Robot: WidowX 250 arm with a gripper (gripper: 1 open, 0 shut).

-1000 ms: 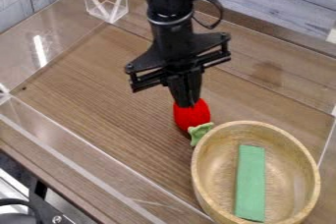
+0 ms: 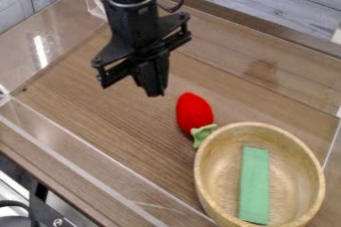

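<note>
My black gripper (image 2: pixel 152 84) hangs over the middle-left of the wooden table (image 2: pixel 94 121), shut with nothing visible between its fingers. Below and right of it lies a red strawberry-like object (image 2: pixel 194 112) with a green end, just beside a round light-wood bowl (image 2: pixel 209 181). A green rectangular block (image 2: pixel 254 186) lies in the bowl.
A clear plastic item at the back left is mostly hidden behind the arm. The table's left and back right are clear. A pale plank surface (image 2: pixel 280 12) lies beyond the back edge.
The arm and gripper have moved left, away from above the red object, which now shows in full. The red object and bowl have not visibly moved.
</note>
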